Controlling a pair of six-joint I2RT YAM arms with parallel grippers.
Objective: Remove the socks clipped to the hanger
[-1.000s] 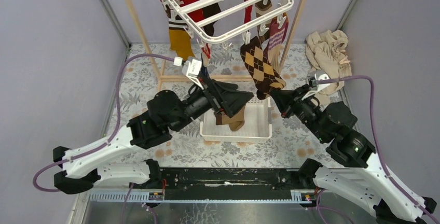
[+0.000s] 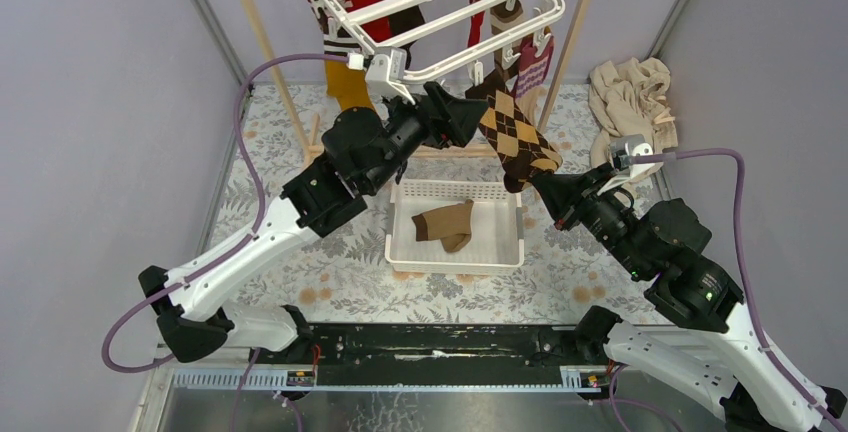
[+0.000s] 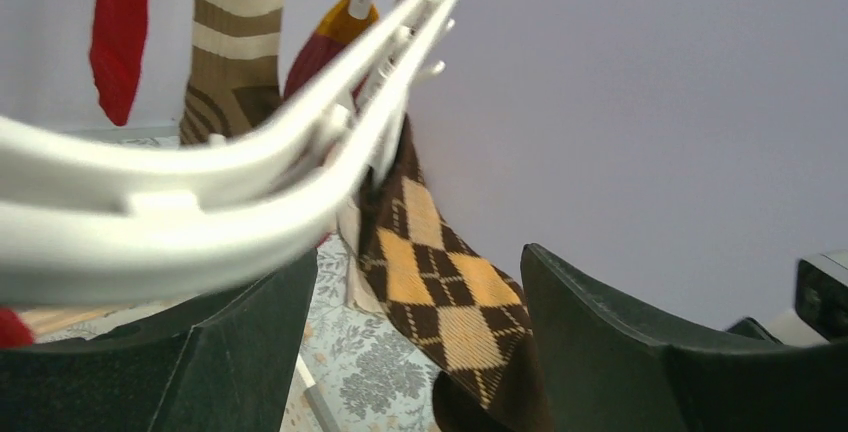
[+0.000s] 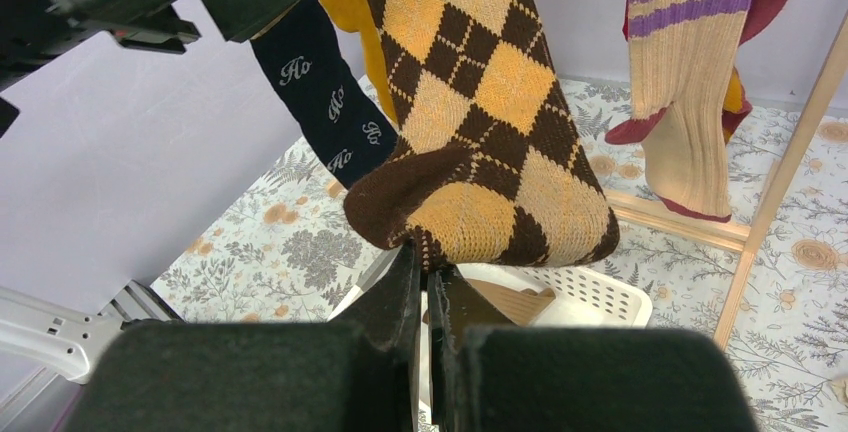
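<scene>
A brown and tan argyle sock [image 2: 519, 134] slants down from a clip near the middle of the white hanger's front rim. My right gripper is shut on its toe end, where the fabric bunches above the fingers. Just left of the sock's upper part, close to the hanger's front rim, is my left gripper [image 2: 474, 120]. In the left wrist view its fingers [image 3: 590, 322] stand apart, with the argyle sock [image 3: 440, 277] seen beyond the gap. The hanger's white rim [image 3: 230, 217] crosses close in front of that camera.
Below stands a white basket [image 2: 455, 264] with a brown sock [image 2: 447, 226] inside. Other socks hang around, including a mustard one [image 2: 347, 85] and a purple-striped one [image 4: 690, 72]. A wooden frame [image 4: 780, 182] stands behind; beige cloth [image 2: 632, 102] lies at right.
My left gripper has moved toward the back, to near the sock's clipped end. The right gripper moved slightly right with the toe, and the sock now slants more.
</scene>
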